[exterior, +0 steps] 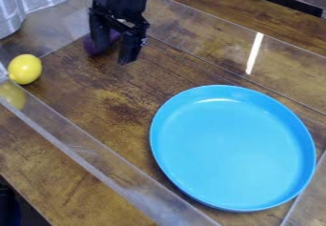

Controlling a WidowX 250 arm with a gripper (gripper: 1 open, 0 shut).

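Note:
My black gripper (117, 43) hangs over the wooden table at the top left, its fingers open and pointing down. A purple object (97, 45) sits just behind the left finger, partly hidden by it; I cannot tell whether they touch. A yellow lemon-like object (25, 70) lies at the left, apart from the gripper. A large blue plate (232, 146) lies at the lower right.
A clear wall or edge runs diagonally along the lower left and another stands at the top left. The middle and upper right of the wooden table (204, 49) are bare.

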